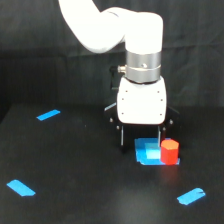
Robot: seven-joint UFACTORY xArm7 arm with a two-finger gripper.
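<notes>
The white arm reaches down from the top of the camera view, and its gripper stands open, with two thin dark fingers spread apart. Between them I see no held object. A red block rests on the right part of a blue square, just right of the right-hand finger. The gripper is over the left and back part of that square. A pale patch shows on the blue surface left of the block. Whether a finger touches the block I cannot tell.
Blue strips lie on the black table: one at the back left, one at the front left and one at the front right. The table's middle front is clear. Dark cloth hangs behind.
</notes>
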